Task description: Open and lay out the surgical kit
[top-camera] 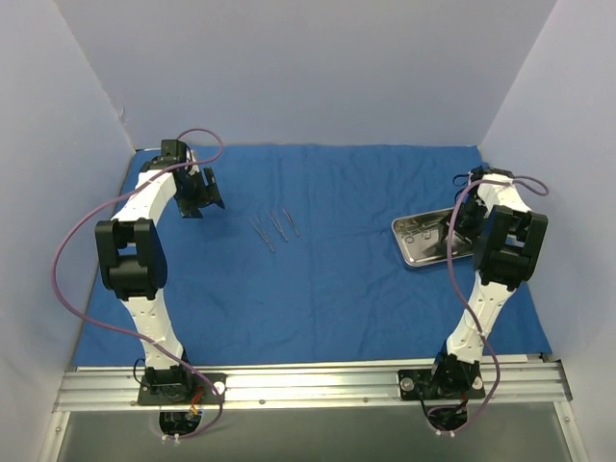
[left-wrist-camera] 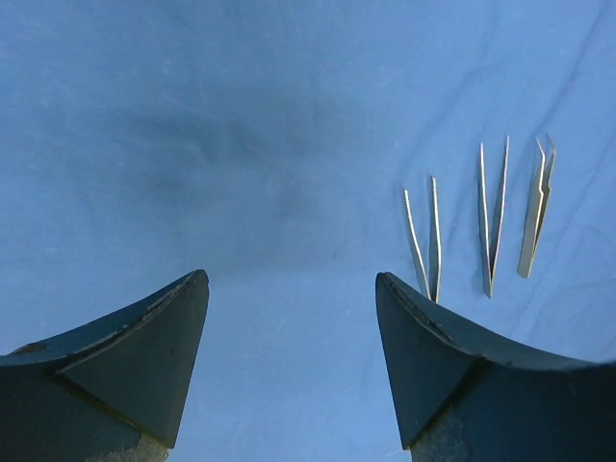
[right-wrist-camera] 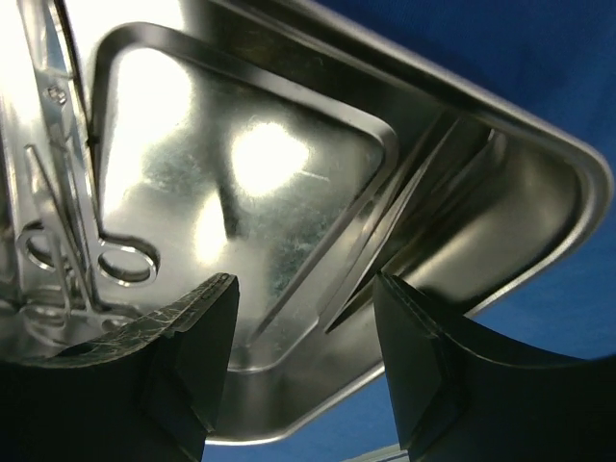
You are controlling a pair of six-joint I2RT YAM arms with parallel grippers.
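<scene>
The steel tray (top-camera: pixel 414 252) sits at the right of the blue cloth, holding scissor-like instruments (right-wrist-camera: pixel 125 260) and slender tweezer-like tools (right-wrist-camera: pixel 390 221). My right gripper is low inside it, part open, its fingertips beside a slender tool; whether it touches is unclear. Three slender metal instruments lie apart on the cloth's middle-left: one longer (left-wrist-camera: pixel 435 241), one middle (left-wrist-camera: pixel 486 231) and a short tweezer (left-wrist-camera: pixel 531 221). My left gripper stands open above bare cloth to their left, nothing between its fingers.
The blue cloth (top-camera: pixel 327 298) is clear across the centre and front. Pale walls stand at the back and both sides; a metal rail (top-camera: pixel 308 375) runs along the front.
</scene>
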